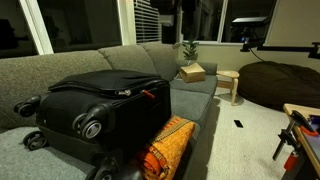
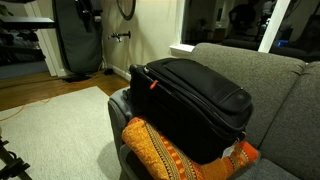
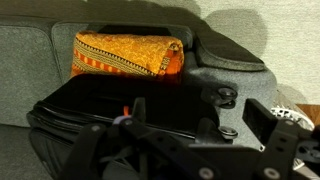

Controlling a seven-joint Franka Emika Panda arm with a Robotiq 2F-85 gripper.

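Observation:
A black suitcase (image 1: 115,115) with wheels lies on the grey couch, its red tag (image 1: 149,94) showing near the top edge. Against its side rests an orange patterned cloth (image 1: 170,145), seen in the second exterior view as a bunched cloth (image 2: 165,155) in front of the suitcase (image 2: 190,105). From above, in the wrist view, my gripper stands open over the suitcase, with nothing between its fingers. The cloth (image 3: 128,54) lies beyond the suitcase there. In exterior view 1, only a dark part of the arm (image 1: 180,18) shows at the top.
The couch (image 1: 190,90) runs toward the window, with a cardboard box (image 1: 192,73) at its far end. A small round wooden stool (image 1: 228,80) and a dark beanbag (image 1: 280,85) stand farther back. Open carpet (image 1: 232,140) lies right of the couch.

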